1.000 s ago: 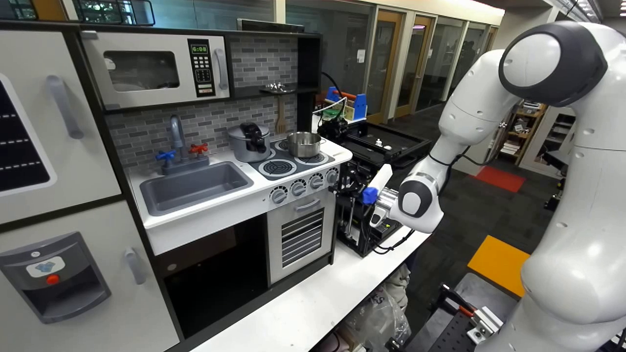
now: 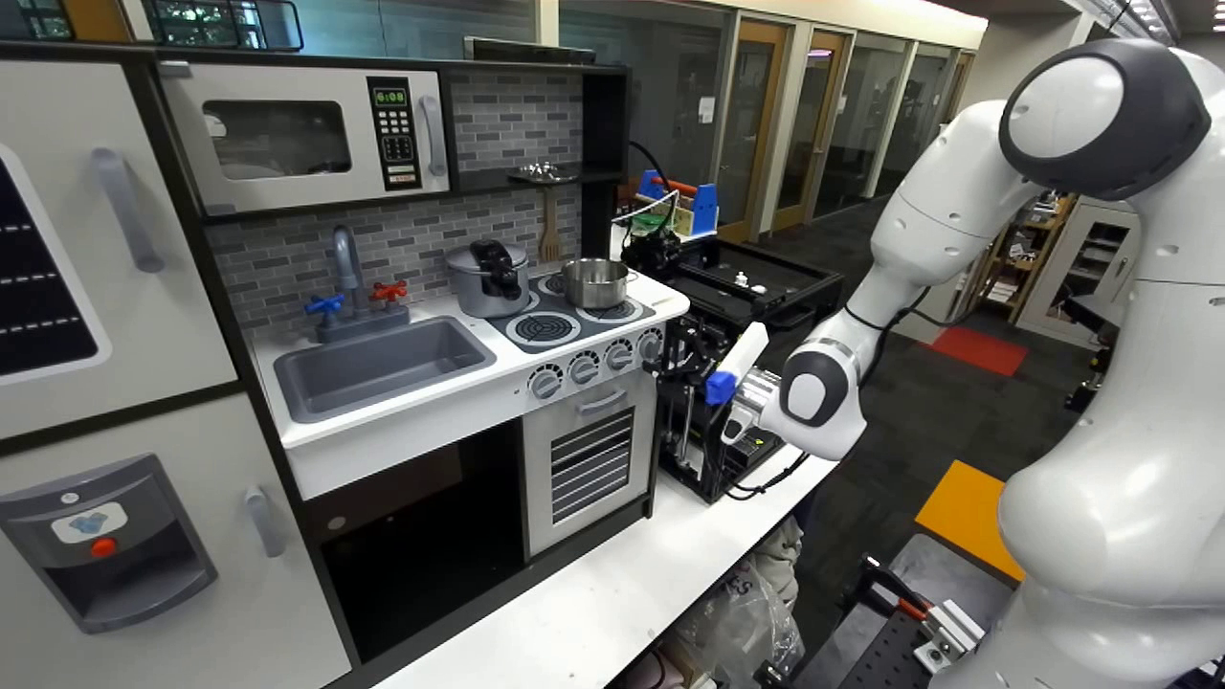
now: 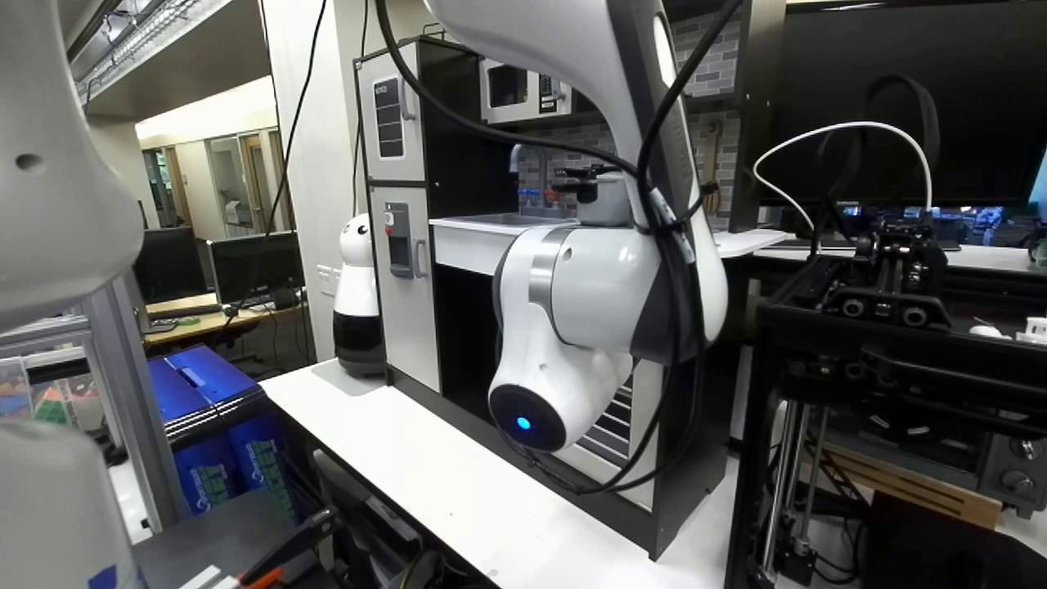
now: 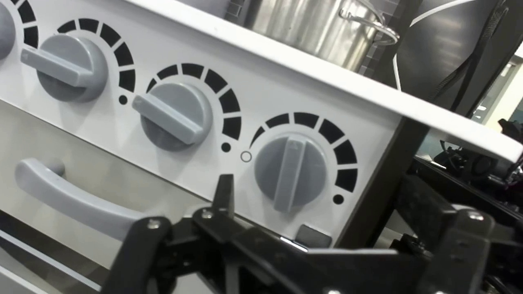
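Observation:
In the wrist view, my gripper stands open, its black fingers spread wide on either side of the rightmost grey stove knob (image 4: pixel 290 171). The space between the fingertips is empty except for that knob in the background; whether a finger touches the panel cannot be told. This knob's ridge runs nearly upright in the view, while the middle knob (image 4: pixel 176 116) and the left knob (image 4: pixel 71 67) have ridges slanting down to the right. From exterior view 1, the gripper (image 2: pixel 678 366) appears dark and small at the stove's right front corner. The arm hides it in exterior view 2.
A steel pot (image 2: pixel 596 282) and a grey lidded pot (image 2: pixel 488 279) sit on the stovetop. Below the knobs is the oven handle (image 4: pixel 78 198). The white counter edge (image 4: pixel 343 83) juts out above them. A black printer frame (image 3: pixel 883 343) stands close on the right.
The arm's elbow has shifted a little to the right in exterior view 1. The wrist has barely moved, dipping slightly; the knobs and pots look the same.

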